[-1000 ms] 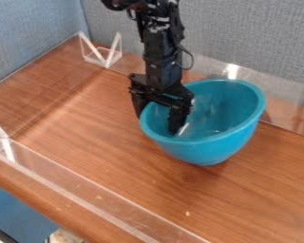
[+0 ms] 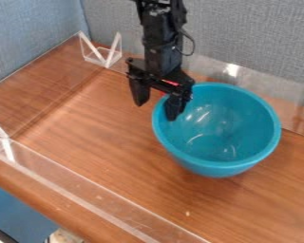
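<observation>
The black gripper (image 2: 158, 95) hangs from the top center, over the left rim of a large turquoise bowl (image 2: 224, 133). One finger reaches down at the bowl's far-left rim and the other stands outside to the left. The fingers look apart; whether the rim is between them is hard to tell. The bowl stands upright on the wooden table and looks empty.
The wooden table (image 2: 79, 133) is clear on the left and in front. Clear plastic guards line its edges, with a grey wall behind and a blue surface below the near-left edge.
Since a second ago the bowl has gone from tilted to sitting flat, a little farther right. The gripper has shifted slightly left and up.
</observation>
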